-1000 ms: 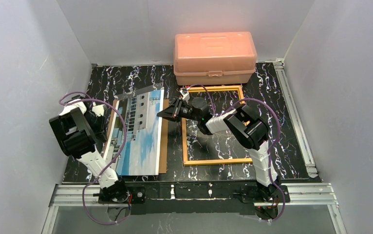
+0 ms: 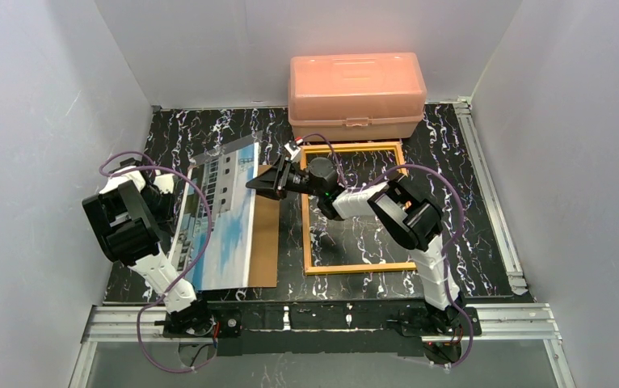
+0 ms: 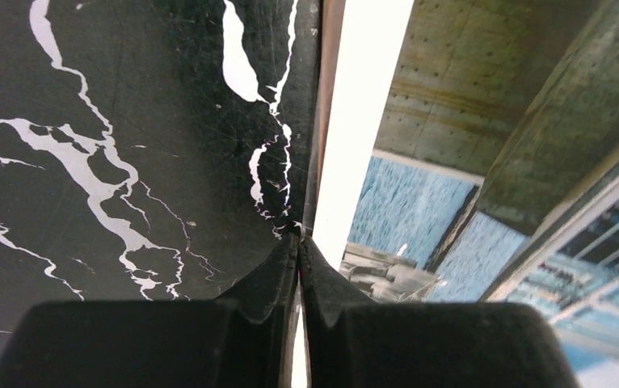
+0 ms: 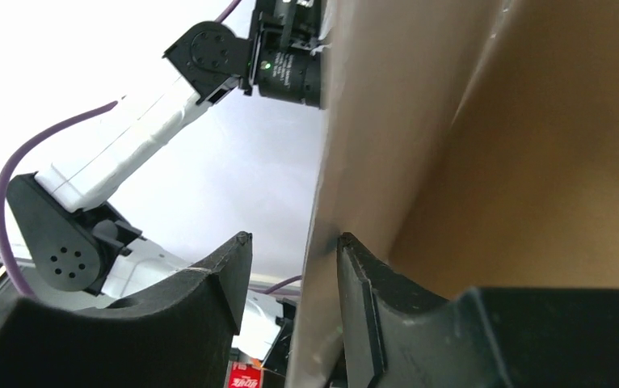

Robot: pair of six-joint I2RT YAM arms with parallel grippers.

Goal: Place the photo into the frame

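The photo [image 2: 229, 218], a blue sky beside a pale building with white borders, lies at the left over a brown board [image 2: 265, 242]. A strip of that board shows along the photo's right side. In the left wrist view, my left gripper is shut, its tips at the photo's white left border [image 3: 355, 121]; nothing clearly shows between them. My right gripper [image 2: 258, 188] is at the photo's right edge. In the right wrist view its fingers stand apart, with a curved brownish sheet [image 4: 371, 162] reaching into the gap near one finger. The yellow frame [image 2: 307, 234] lies to the right.
A pink lidded box [image 2: 358, 89] stands at the back, behind the frame. A clear sheet [image 2: 242, 144] sticks out past the photo's far end. My right forearm crosses above the frame, whose inside shows bare black marbled table [image 2: 355, 242].
My right gripper has moved left, and the photo's right edge has shifted left with it, baring more of the brown board. The left arm has stayed put.
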